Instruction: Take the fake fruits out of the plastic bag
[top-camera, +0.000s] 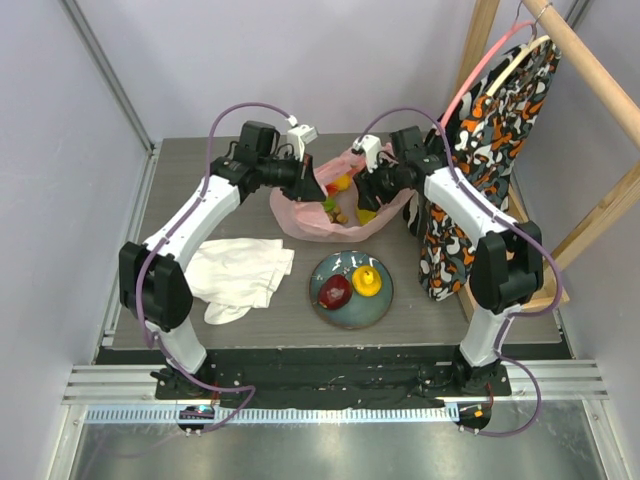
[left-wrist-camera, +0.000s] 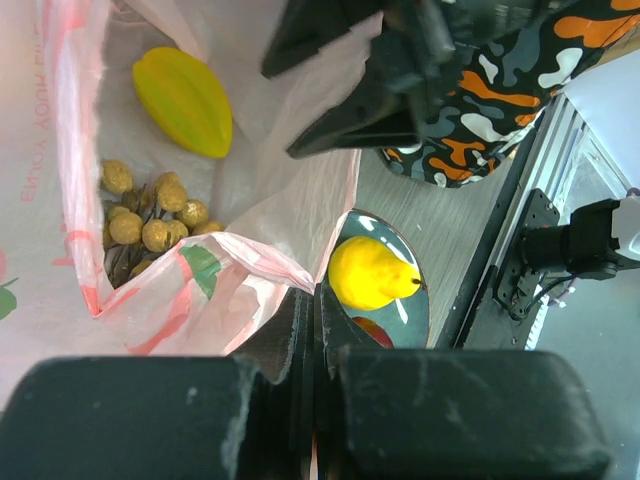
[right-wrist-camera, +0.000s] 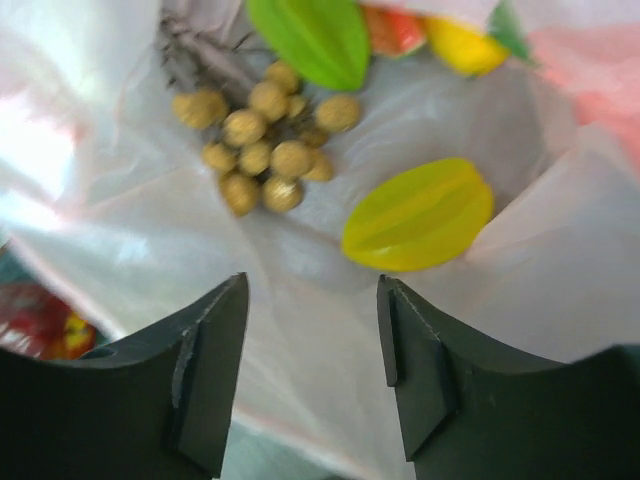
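A pink-white plastic bag (top-camera: 314, 225) lies at the back middle with its mouth spread. Inside it are a yellow-green fruit (right-wrist-camera: 420, 215), a cluster of small brown fruits (right-wrist-camera: 268, 140), a green fruit (right-wrist-camera: 315, 40) and red and yellow pieces partly covered by the bag. My left gripper is shut at the bag's rim, where the folded plastic meets its fingertips. Above the bag's inside, my right gripper stands open, nothing between its fingers, with the yellow-green fruit just beyond them.
A dark plate (top-camera: 335, 318) in front holds a dark red fruit (top-camera: 335, 292) and a yellow fruit (top-camera: 367, 281). To the left lies a white cloth (top-camera: 240, 272). A wooden rack with patterned cloth (top-camera: 490, 130) crowds the right side.
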